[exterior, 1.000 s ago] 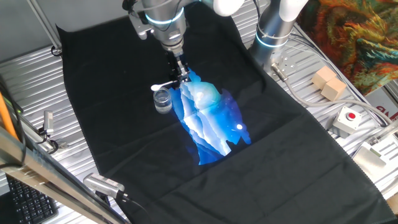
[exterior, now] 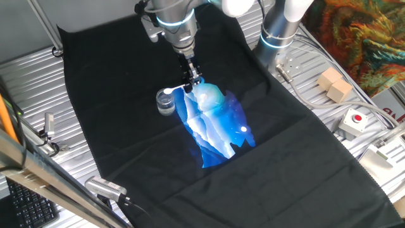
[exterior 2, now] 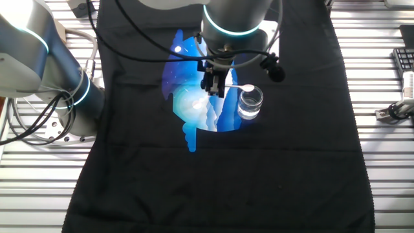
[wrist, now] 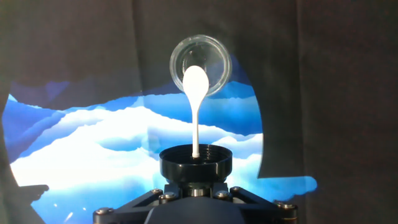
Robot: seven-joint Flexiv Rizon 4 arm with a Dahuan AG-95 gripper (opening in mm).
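A white spoon (wrist: 196, 84) juts forward from a round black cap-like holder (wrist: 196, 167) at my gripper. My gripper is shut on this spoon piece; the holder hides most of the grip. Clear and round, the glass jar (exterior: 165, 102) stands upright on the black cloth, with what looks like clear liquid inside. From the wrist, the spoon's bowl overlaps the near part of the jar's mouth. In exterior view 2 the spoon tip (exterior 2: 248, 87) shows by the jar's rim (exterior 2: 252, 97); whether they touch, I cannot tell.
A blue and white picture shows on the black cloth beside the jar, below my gripper. Black cloth (exterior: 278, 164) covers the table, with wide free room around. Wooden blocks (exterior: 339, 90) and a red-button box (exterior: 352, 122) stand off the cloth at the right.
In exterior view 1 the gripper and spoon have shifted a little to the right over the last second, the spoon tip ending slightly lower. The jar and the picture have not moved.
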